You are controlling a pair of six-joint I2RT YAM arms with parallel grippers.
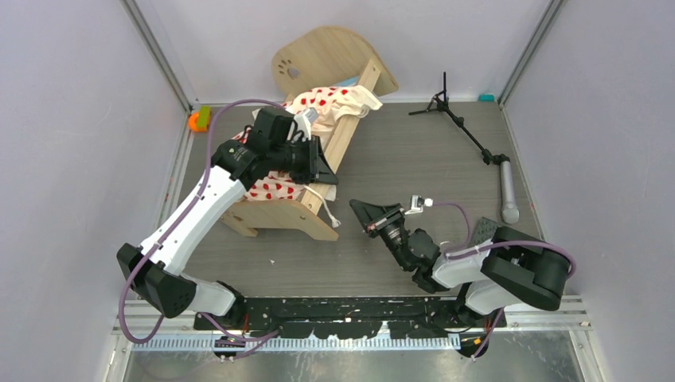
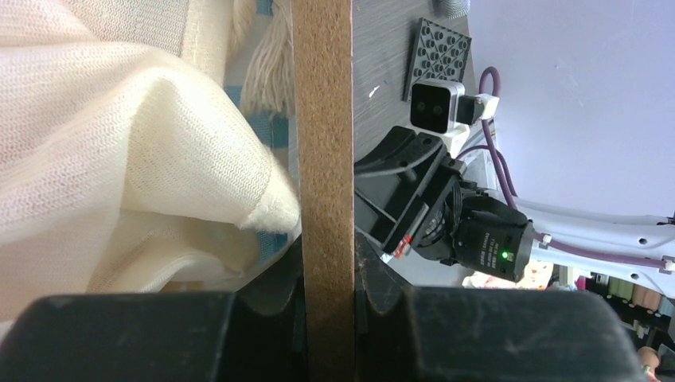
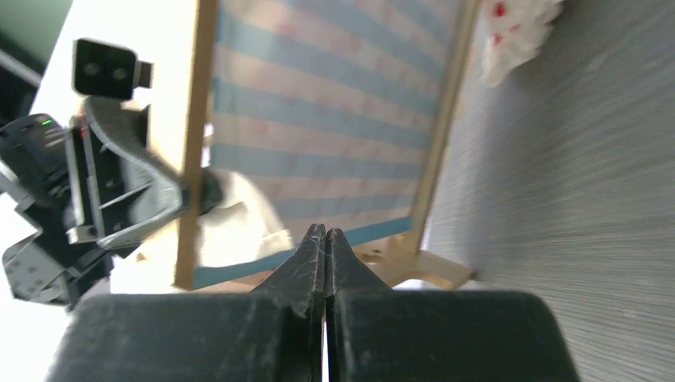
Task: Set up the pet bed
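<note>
The wooden pet bed stands slanted left of centre in the top view, its paw-print headboard (image 1: 334,60) at the far end and its footboard (image 1: 275,215) nearer. Cream cloth with red dots (image 1: 322,103) lies bunched inside and drapes over the right side rail (image 1: 343,137). Gripping that rail is my left gripper (image 1: 325,177); in the left wrist view the rail (image 2: 325,159) runs between its fingers. A white cord (image 1: 328,208) hangs off the rail close by. My right gripper (image 1: 355,205) is shut and empty, a short way right of the bed, its tips (image 3: 316,251) together.
A black stand with a grey tube (image 1: 508,191) lies at the right. An orange-and-green toy (image 1: 200,119) sits at the far left, and a teal block (image 1: 486,97) at the back right. Floor (image 1: 422,151) between bed and stand is clear.
</note>
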